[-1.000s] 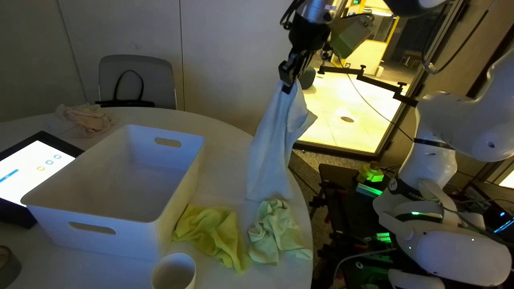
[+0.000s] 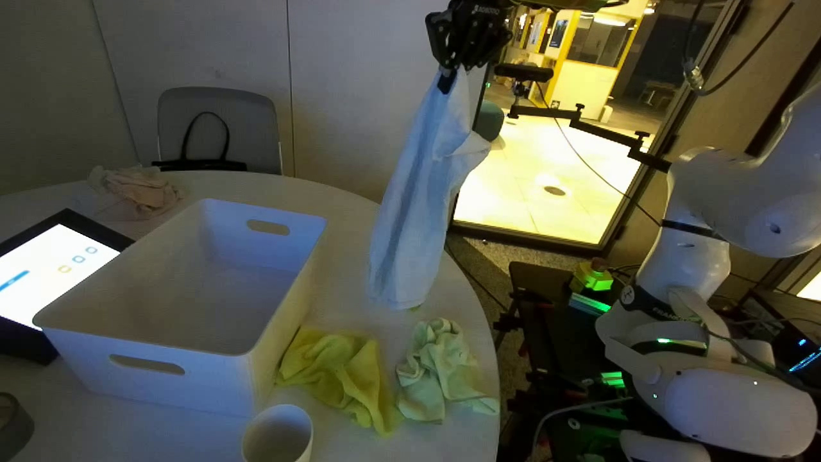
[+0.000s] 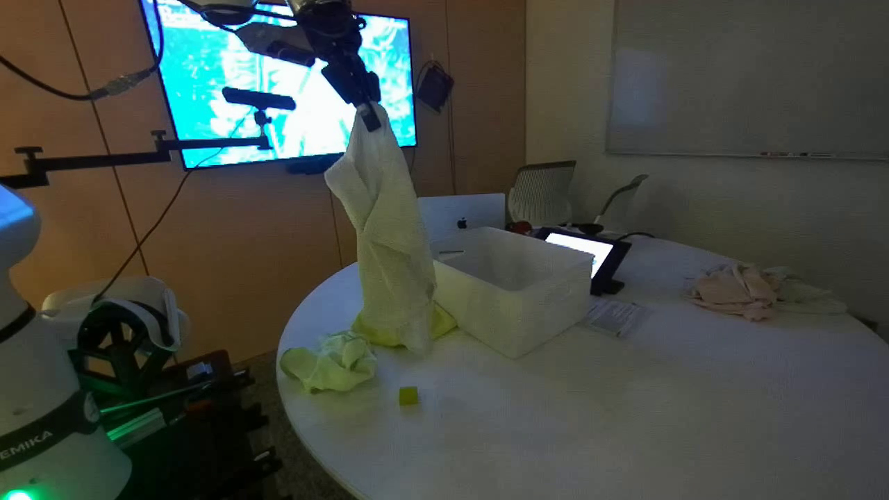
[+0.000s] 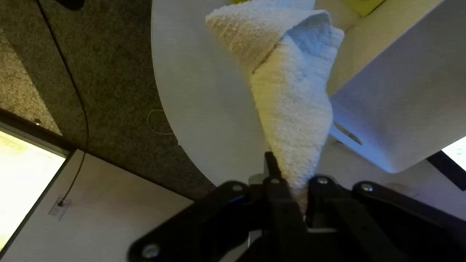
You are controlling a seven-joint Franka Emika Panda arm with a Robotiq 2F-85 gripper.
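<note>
A white towel (image 2: 419, 208) hangs full length from my gripper (image 2: 448, 76), which is shut on its top end. In exterior view 2 the towel (image 3: 385, 242) drapes in front of the white bin's left side, with the gripper (image 3: 371, 117) above. The wrist view shows the towel (image 4: 292, 104) running away from between the fingers. To the left in exterior view 1 stands the open white bin (image 2: 288, 308), empty as far as its inside shows. A yellow cloth (image 2: 342, 373) lies against the bin, and a pale green cloth (image 2: 442, 377) sits crumpled beside it.
A white cup (image 2: 278, 435) stands near the bin's front corner. Behind the bin is a lit tablet (image 2: 58, 265); a pinkish cloth (image 3: 733, 292) lies on the table's far side. A small green block (image 3: 408, 396) rests on open table.
My gripper has risen and shifted left in exterior view 1, still holding the towel. The towel's lower end has moved left and up. The bin and the other cloths have not moved.
</note>
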